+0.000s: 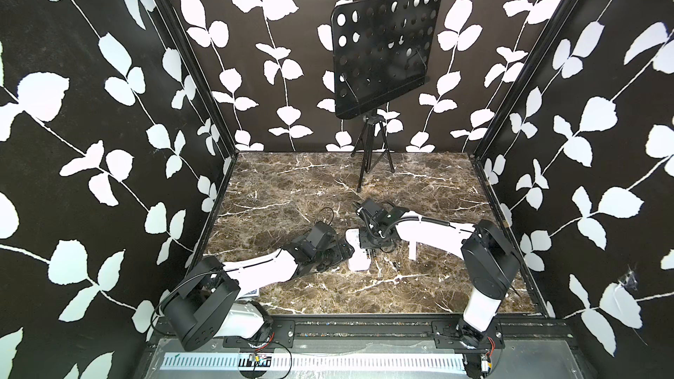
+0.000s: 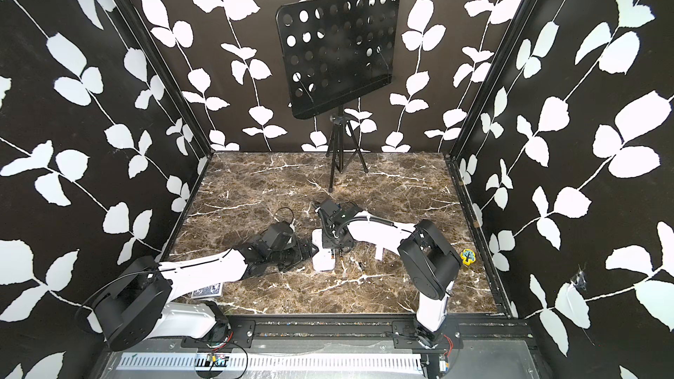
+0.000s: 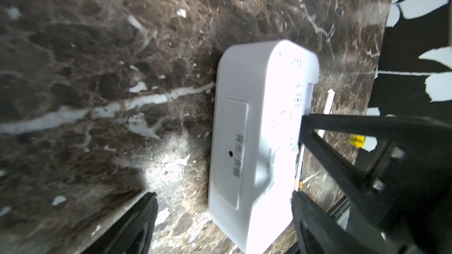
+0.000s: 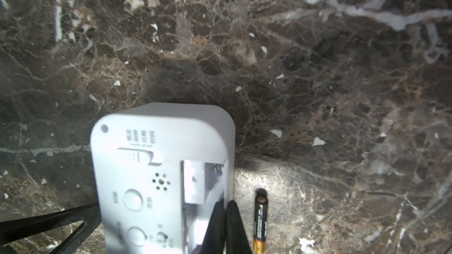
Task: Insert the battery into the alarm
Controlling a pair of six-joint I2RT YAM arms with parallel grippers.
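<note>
The white alarm (image 4: pixel 136 174) lies on the marble table, buttons and battery compartment upward in the right wrist view. My right gripper, shut with nothing seen between its fingers, has its tips at the compartment. A battery (image 4: pixel 260 221) lies on the table just right of the alarm. My left gripper stands open in the left wrist view, the alarm's body lying between its fingers' line of reach, close to the right finger.
A music stand (image 1: pixel 382 56) stands at the back. A pale strip (image 1: pixel 413 251) lies right of the alarm, and a small yellow object (image 2: pixel 467 256) at the right edge. The back of the table is clear except for the music stand.
</note>
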